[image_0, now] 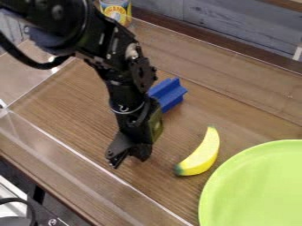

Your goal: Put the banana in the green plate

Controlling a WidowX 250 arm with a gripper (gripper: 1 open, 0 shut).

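Note:
The yellow banana (pixel 200 154) lies on the brown wooden surface, its dark tip toward the lower left. Just to its right is the large bright green plate (pixel 257 187), cut off by the frame's edge; no banana is on it. My black gripper (pixel 127 154) points down low over the wood, left of the banana and clear of it. Its fingers are dark and seen at an angle, so their opening cannot be made out.
A blue object (pixel 169 94) is partly hidden behind my arm. A can (pixel 116 11) stands at the back. Bare wood (pixel 71 115) extends left, and a ledge runs along the front.

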